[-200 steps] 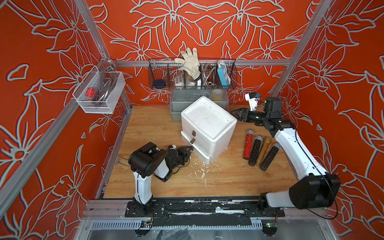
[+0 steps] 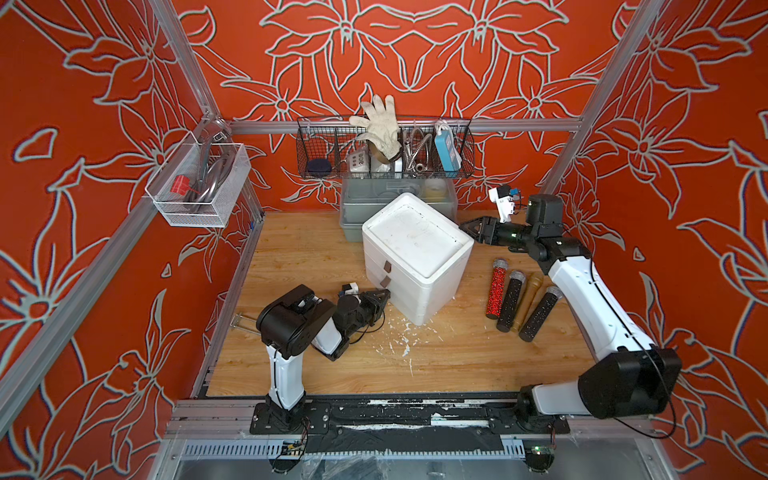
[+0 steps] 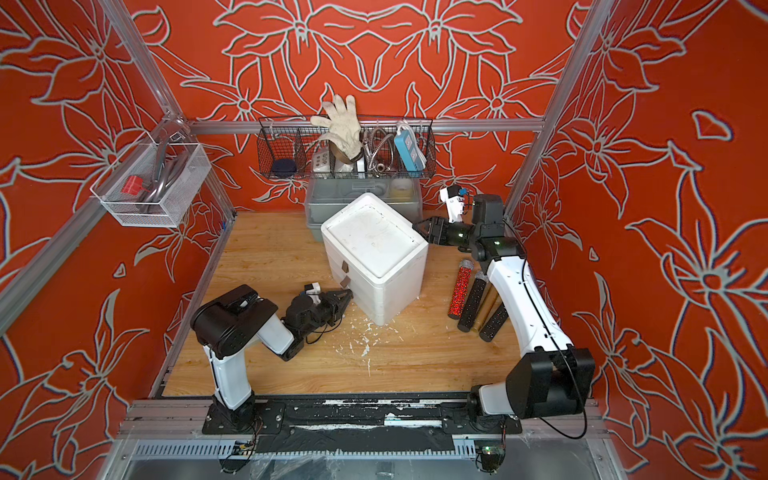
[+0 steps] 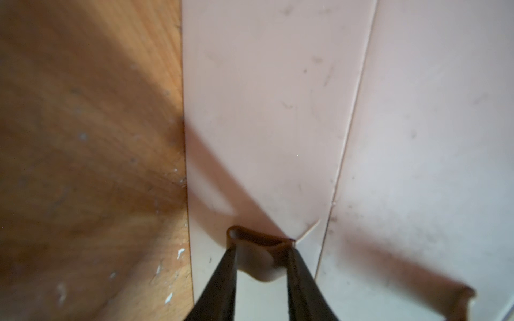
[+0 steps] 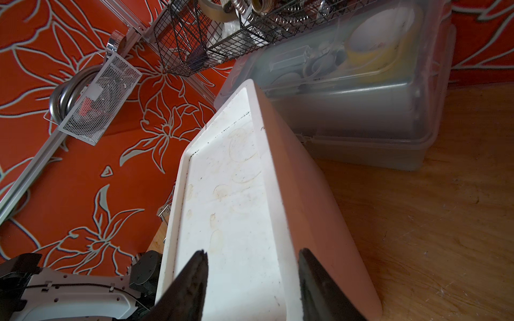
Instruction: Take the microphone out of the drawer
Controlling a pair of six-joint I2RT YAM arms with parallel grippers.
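The white drawer box (image 2: 416, 232) stands mid-table with two brown pull tabs on its front, both drawers flush. My left gripper is at the lower tab (image 4: 257, 256), its fingers partly apart either side of it; whether they grip it is unclear. My right gripper stands open over the top rim on the box's right. Outside the box, to its right, lie several microphones: red (image 2: 495, 292), black (image 2: 510, 304) and gold (image 2: 528, 300).
A clear plastic bin (image 5: 342, 107) stands behind the box, under a wire basket (image 2: 320, 160). The table's left side (image 2: 288, 248) is mostly clear, with white flakes before the box.
The lower drawer, slightly out earlier, is now pushed in flush. My left gripper has moved slightly toward the box with it; the right arm has stayed still.
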